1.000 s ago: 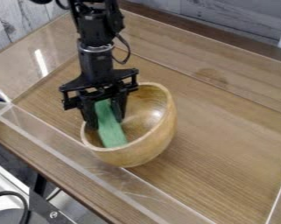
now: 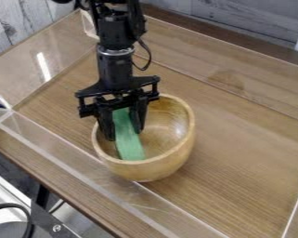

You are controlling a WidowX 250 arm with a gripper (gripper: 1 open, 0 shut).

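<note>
My black gripper (image 2: pixel 122 112) reaches down from the top into a light wooden bowl (image 2: pixel 163 158) on the table. A green elongated object (image 2: pixel 129 141) stands leaning inside the bowl, its upper end between or just behind my fingers. Whether the fingers grip it or only surround it is hard to tell.
The wooden table (image 2: pixel 232 121) is clear to the right and behind the bowl. Clear plastic strips run along the left and front. A small pale object stands at the back left, and cables lie off the table's lower left edge.
Compared with a second ago, the gripper is a little further right and the bowl sits more upright, its opening less turned toward the left. The green object has shifted slightly right with them.
</note>
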